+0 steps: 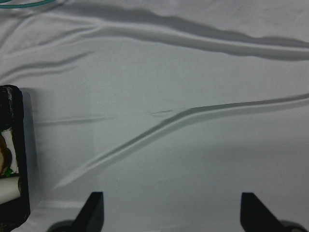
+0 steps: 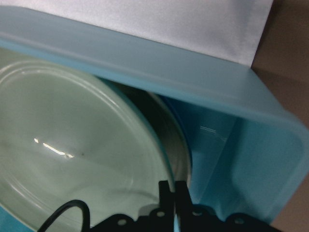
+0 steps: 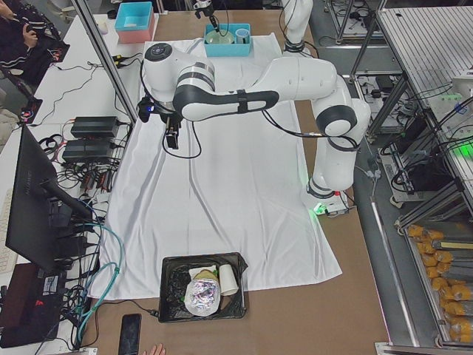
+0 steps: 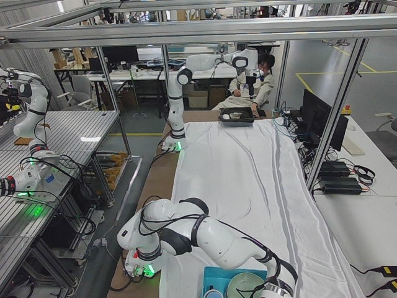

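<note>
My left gripper hangs open over the white cloth (image 3: 236, 207), nothing between its fingers; in the left wrist view a black tray (image 1: 21, 145) sits at the left edge. That tray (image 3: 168, 296) holds a foil-covered item, a white roll and other things. My right gripper is over the blue bin (image 2: 260, 159), its fingertips together at the rim of a pale green plate (image 2: 87, 135); whether the rim is between them I cannot tell. More dishware lies beneath the plate, and a cup (image 3: 242, 35) stands in the bin.
The cloth between tray and bin is clear. A monitor (image 3: 33, 207) and cables line the left side in the camera left view. A phone (image 3: 129, 333) and a person's hand are at the near edge. A metal bench (image 3: 421, 52) stands to the right.
</note>
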